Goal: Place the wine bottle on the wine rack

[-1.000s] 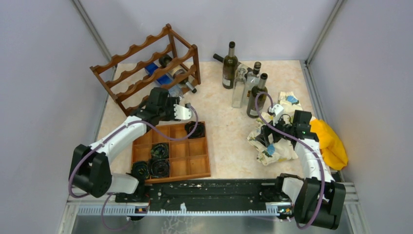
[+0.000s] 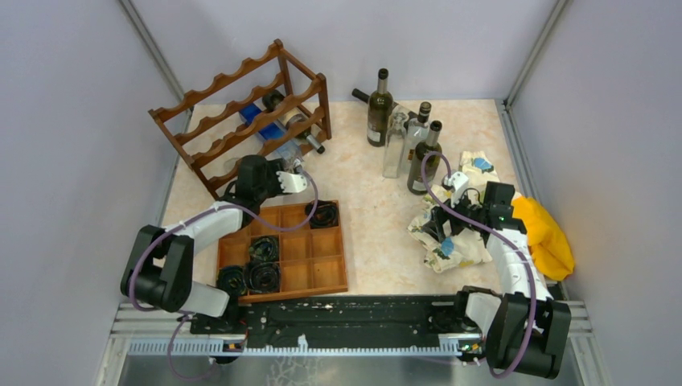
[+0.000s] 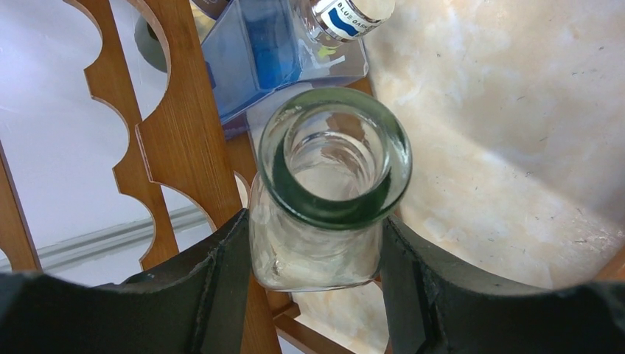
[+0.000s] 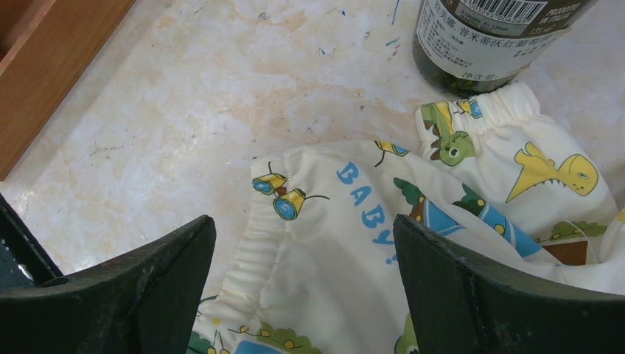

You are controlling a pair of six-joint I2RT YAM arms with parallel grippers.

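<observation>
The wooden wine rack (image 2: 217,84) stands at the back left, with bottles lying in it. My left gripper is at the rack's lower front. Its fingers sit on either side of a clear glass bottle (image 3: 335,214), seen end-on with its mouth toward the wrist camera; whether they grip it is unclear. In the right wrist view my right gripper is open over a white printed cloth (image 4: 339,206), a dark bottle (image 4: 490,44) beyond it.
Several standing bottles (image 2: 378,112) occupy the back centre-right. A wooden compartment tray (image 2: 314,273) with dark coils lies at the front left. A yellow cloth (image 2: 543,237) is at the right. The middle of the table is clear.
My left gripper has moved slightly left and toward the back of the table, and down. The right arm is unchanged.
</observation>
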